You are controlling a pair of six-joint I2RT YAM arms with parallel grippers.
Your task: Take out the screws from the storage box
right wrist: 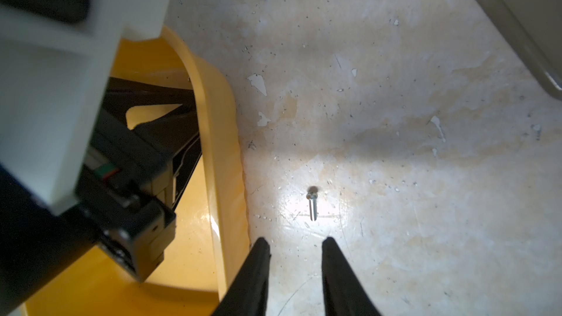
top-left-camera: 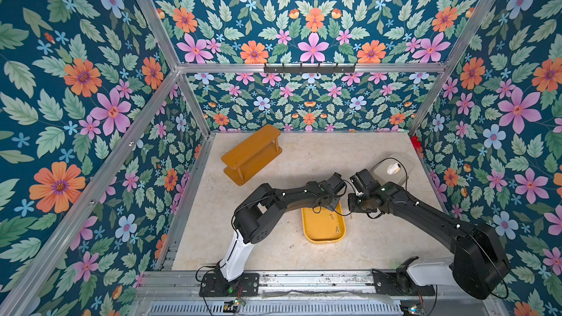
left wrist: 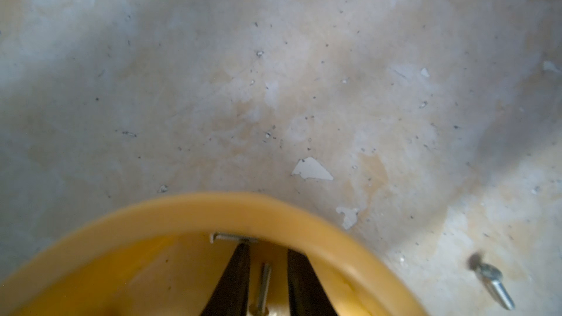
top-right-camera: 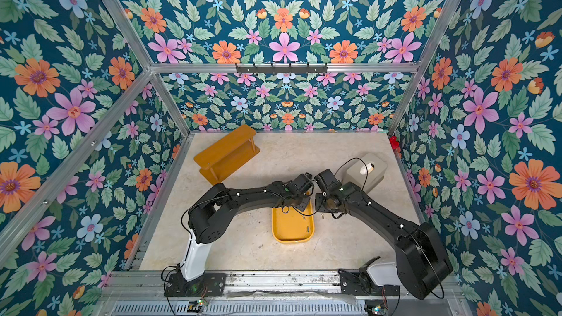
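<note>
The yellow storage box (top-left-camera: pixel 306 235) stands on the table with small screws (top-left-camera: pixel 337 229) on its floor. Inside its far end, my open left gripper points down. Between those fingers, in the left wrist view, a screw (left wrist: pixel 264 285) lies on the box floor, not clamped. Another screw (left wrist: pixel 234 238) lies against the curved wall, just beyond the fingertips. My right gripper is open and empty, over the table just right of the box. A loose screw (right wrist: pixel 313 206) lies on the table ahead of its fingers. The left arm hides the box's far end from above.
A grey translucent container (top-right-camera: pixel 374 171) holding a white item stands at the back right. An orange-brown rack (top-left-camera: pixel 251 155) occupies the back left. Both wrists are close together over the box's right edge. Bare table (top-left-camera: pixel 222 240) lies left of the box.
</note>
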